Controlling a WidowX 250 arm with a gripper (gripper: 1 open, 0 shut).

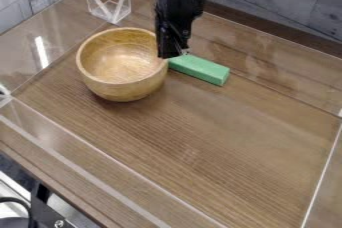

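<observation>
My gripper (171, 50) hangs at the top centre of the camera view, dark, at the right rim of a large wooden bowl (120, 77). It looks shut, with nothing visible between its fingers, though it is small to see. A green block (199, 69) lies on the table just right of the bowl, to the lower right of the gripper.
The wooden table (201, 162) is clear in front and to the right. A clear plastic object (110, 2) stands at the back left, another pale one at the left edge. A dark cable lies at the lower left.
</observation>
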